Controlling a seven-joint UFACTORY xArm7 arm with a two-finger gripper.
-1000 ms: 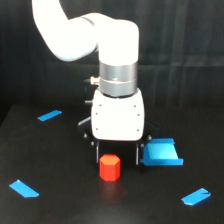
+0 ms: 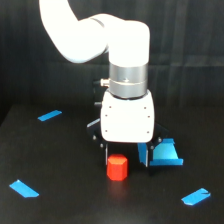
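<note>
A small red block (image 2: 118,168) stands on the dark table near the middle of the camera view. My gripper (image 2: 127,156) is just above and behind it, pointing down, its thin dark fingers wide apart. The left finger is close to the block's upper left edge; whether it touches cannot be told. The block is nearer that finger than the right one, and the gripper does not grasp it. Behind the right finger lies a blue taped patch (image 2: 167,155), partly hidden by the gripper.
Blue tape strips lie flat at the left back (image 2: 50,115), left front (image 2: 24,188) and right front (image 2: 196,197). The rest of the dark tabletop is clear, with a dark curtain (image 2: 190,60) behind. A silver band shows on the wrist (image 2: 127,74).
My gripper has shifted a little to the right and now covers part of the blue patch. The red block also sits slightly further right and looks turned.
</note>
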